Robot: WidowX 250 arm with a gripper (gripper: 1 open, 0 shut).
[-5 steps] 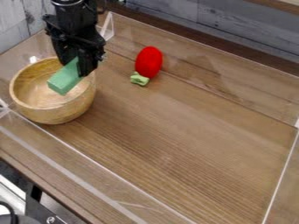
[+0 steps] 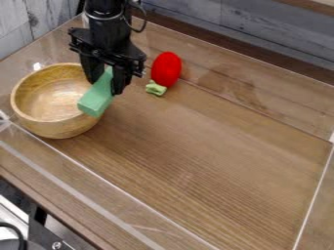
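My black gripper [image 2: 111, 70] is shut on a green block [image 2: 97, 96], held tilted over the right part of a light wooden bowl [image 2: 39, 103] at the left. A red oval object [image 2: 166, 68] lies to the right of the gripper, with a small pale green piece [image 2: 156, 88] just below it.
The wooden table [image 2: 222, 166] is clear across its middle and right. A grey plank wall [image 2: 261, 34] runs along the back, and the table's edge is at lower left, with dark cabling below it.
The gripper and green block have shifted a little to the right and toward the front. The bowl and red object look unmoved.
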